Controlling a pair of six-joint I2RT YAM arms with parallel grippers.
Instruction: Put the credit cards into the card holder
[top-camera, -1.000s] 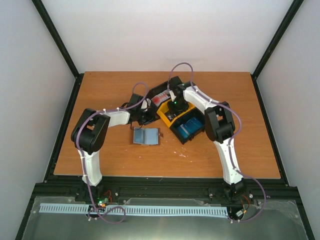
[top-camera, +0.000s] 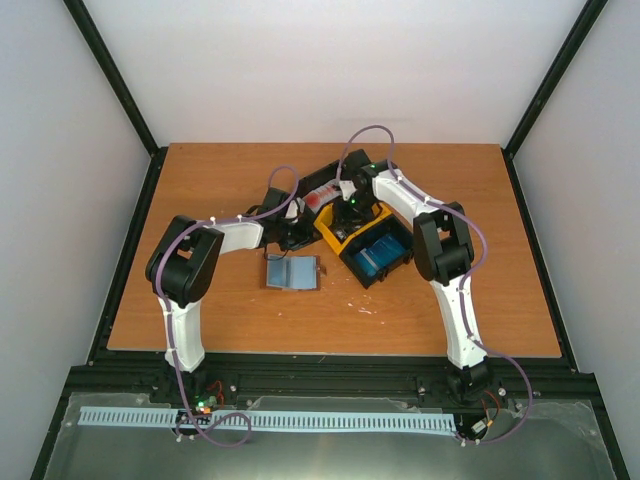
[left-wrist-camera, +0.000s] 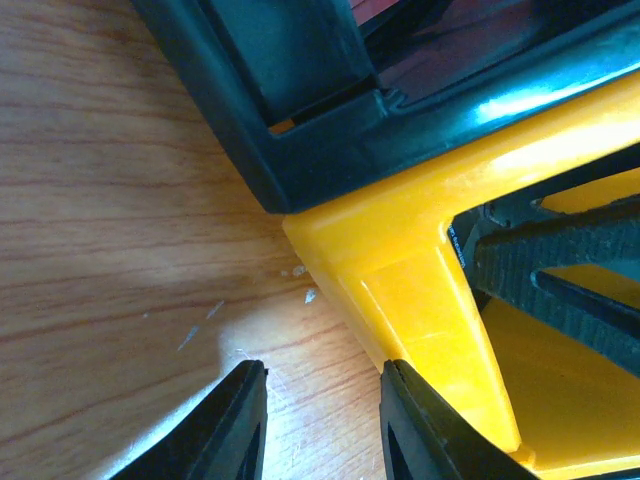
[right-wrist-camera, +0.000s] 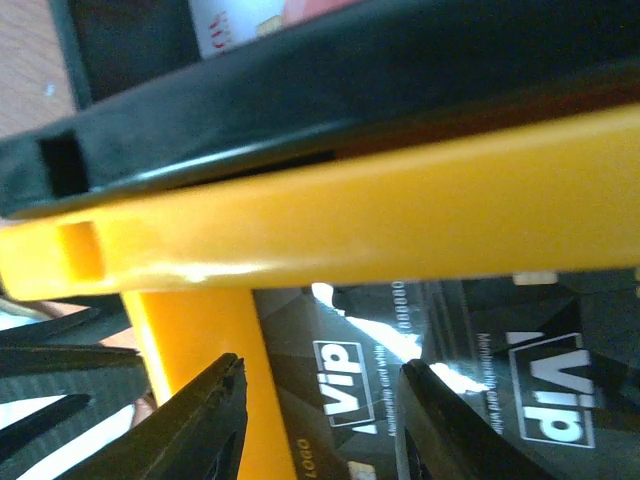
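Note:
The card holder has three joined trays. In the top view, red and white cards (top-camera: 321, 195) lie in the black far tray, and blue cards (top-camera: 380, 255) in the near black one. Black "vip" cards (right-wrist-camera: 540, 390) rest in the yellow middle tray (top-camera: 330, 234). Above them my right gripper is open, its fingers apart. At the yellow tray's left end, outside it, is my left gripper. A gap with tabletop behind shows between its fingertips, one close against the yellow wall; any hold is unclear.
A flat pale-blue piece with brown edges (top-camera: 293, 273) lies on the table (top-camera: 230, 320) just left of the holder. Both grippers are close together around the yellow tray. The front and right of the table are clear.
My right gripper has shifted slightly to the right. My left arm moved a little to the right, and the holder sits in about the same place.

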